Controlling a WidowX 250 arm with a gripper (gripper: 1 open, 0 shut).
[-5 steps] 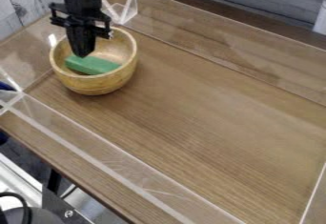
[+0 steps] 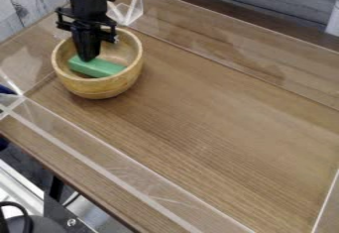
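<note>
A wooden bowl [image 2: 122, 83] sits on the table at the upper left, with a green block [image 2: 101, 67] lying in it. My dark gripper [image 2: 85, 55] reaches down from the top left into the bowl, its tip just above the block's left end. The fingers look close together; whether anything is between them is hard to see.
The wooden table [image 2: 219, 143] is clear to the right and front. Clear plastic walls run along its edges. Dark cables [image 2: 14, 217] lie off the lower left corner, and a grey panel lies beyond the table at the top right.
The arm has shifted slightly right over the bowl, and its tip sits a little lower. The bowl and block look nearly in the same place.
</note>
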